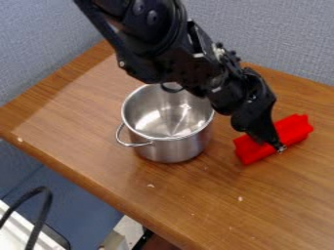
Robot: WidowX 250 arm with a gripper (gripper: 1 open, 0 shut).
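The black arm reaches down from the top, and its gripper (272,144) points down onto a red, elongated object (251,149) lying on the wooden table at the right. The fingertips are against or just over the red object; whether it is held between them cannot be told. A steel pot (167,141) with wire side handles stands left of the gripper, partly behind the arm.
The wooden table (85,127) is bare on the left and in the front. Its near-left edge drops to a blue-grey floor with a black cable and white items. A grey textured wall runs behind.
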